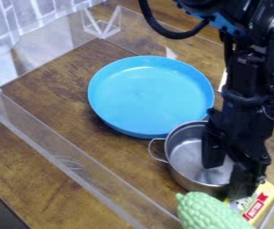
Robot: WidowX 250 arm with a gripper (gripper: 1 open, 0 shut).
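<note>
My black gripper (229, 156) reaches down from the upper right into a small metal pot (189, 146) on the wooden table, hiding much of the pot's right part. The gripper is open; whether anything lies between the fingers is hard to see. Just in front of the pot is a green corn-like object (214, 212). A small yellow packet (258, 201) with a red label lies to the right of it.
A large blue plate (149, 92) sits behind the pot. The left part of the wooden table (62, 121) is bare, bordered by clear plastic walls. A white patterned cloth or wall is at the upper left.
</note>
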